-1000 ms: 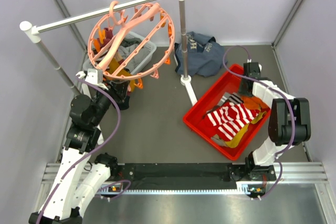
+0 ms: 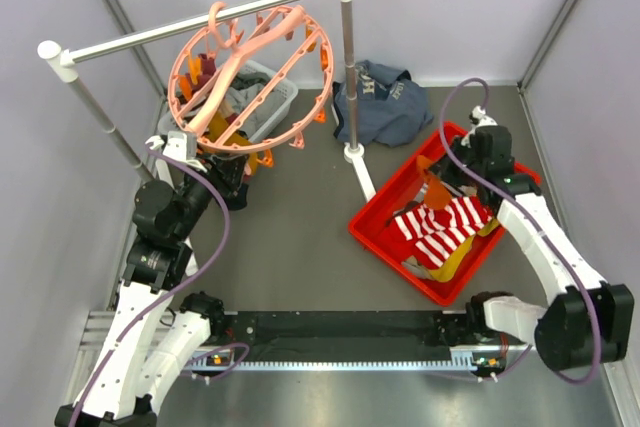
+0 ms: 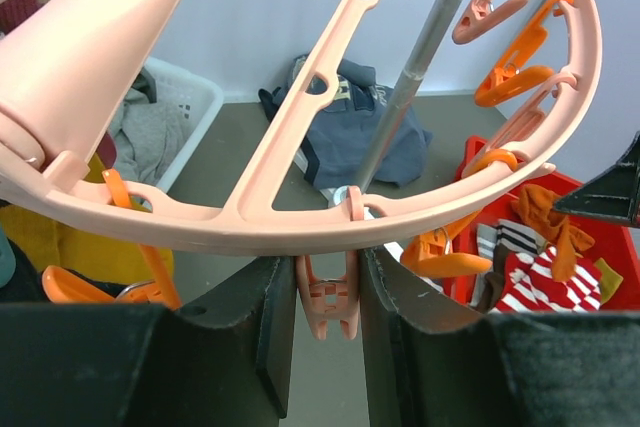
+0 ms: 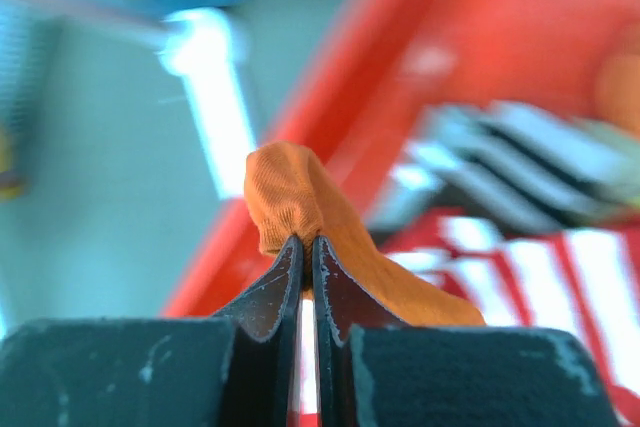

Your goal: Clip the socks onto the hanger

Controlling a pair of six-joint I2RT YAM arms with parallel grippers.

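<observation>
The round pink clip hanger [image 2: 290, 137] hangs from the metal rail. My left gripper is shut on one of its pink clips, below the ring in the left wrist view. My right gripper is shut on an orange sock [image 4: 350, 257], pinched near one end and raised over the red bin [image 2: 365, 235]. Striped red-and-white socks [image 2: 448, 237], yellow and grey ones lie in that bin.
A white basket [image 3: 195, 107] with clothes stands behind the hanger. A blue garment [image 2: 390, 107] lies at the back wall. The middle floor between rail and bin is clear.
My right gripper has lifted the orange sock out of the pile and moved toward the left and front. The left arm has stayed still.
</observation>
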